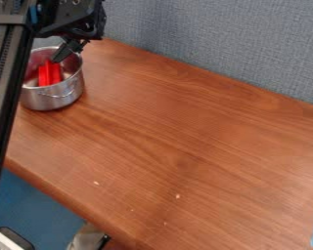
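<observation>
A steel pot [58,96] stands at the left of the wooden table, partly behind my dark arm. Inside it is a red object [48,74]. My black gripper [67,49] hangs over the pot's back rim at the top left; its fingers are small and dark in this view, and I see nothing held between them.
The wooden table [199,146] is bare to the right and front, with a few small pale specks. A grey fabric wall [225,39] runs along the back. The table's left edge drops to a blue floor.
</observation>
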